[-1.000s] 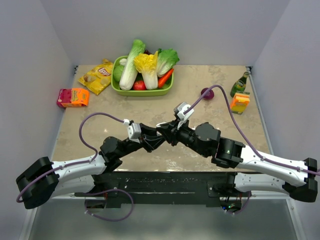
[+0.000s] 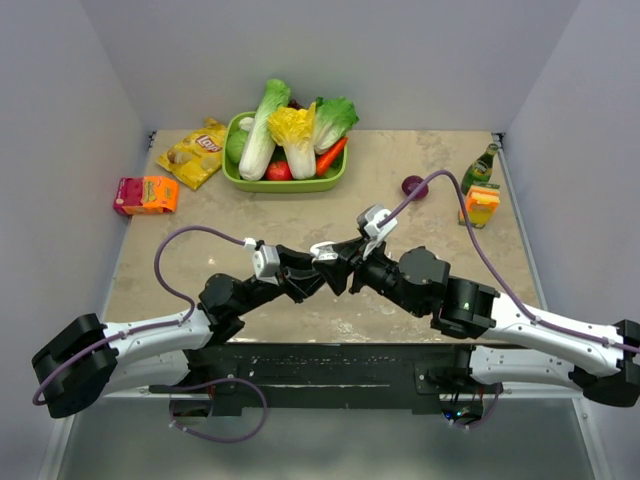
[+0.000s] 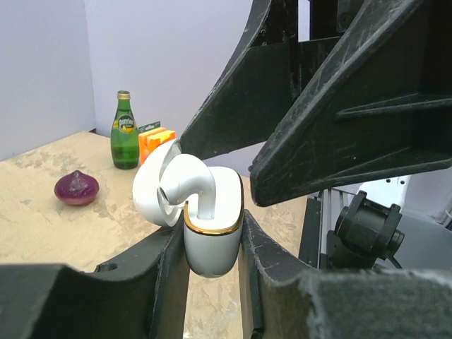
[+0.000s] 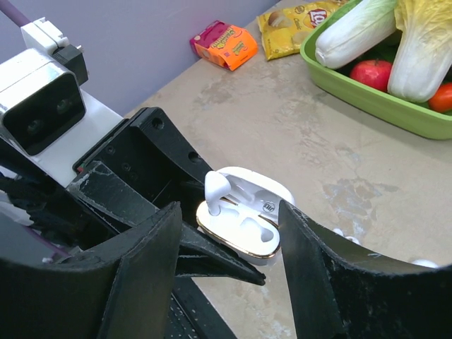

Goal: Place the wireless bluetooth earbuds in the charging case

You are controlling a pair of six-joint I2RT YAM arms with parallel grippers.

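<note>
The white charging case, lid raised, is gripped by my left gripper, shut on its lower part; it sits near the middle of the workspace in the top view. A white earbud stands at one end of the case, stem down inside it; the other well looks empty. My right gripper is part open around the case's top, its dark fingers on either side, apparently holding nothing. In the left wrist view its fingers loom just above and right of the earbud.
Small white items lie on the table below the case. A green basket of vegetables, chips, snack packs, an onion, a bottle and a juice box stand toward the back. The table's front edge is just below.
The right arm has shifted slightly to the right, and its gripper has drawn a little away from the case, which shows more in the top view. The left arm is nearly still.
</note>
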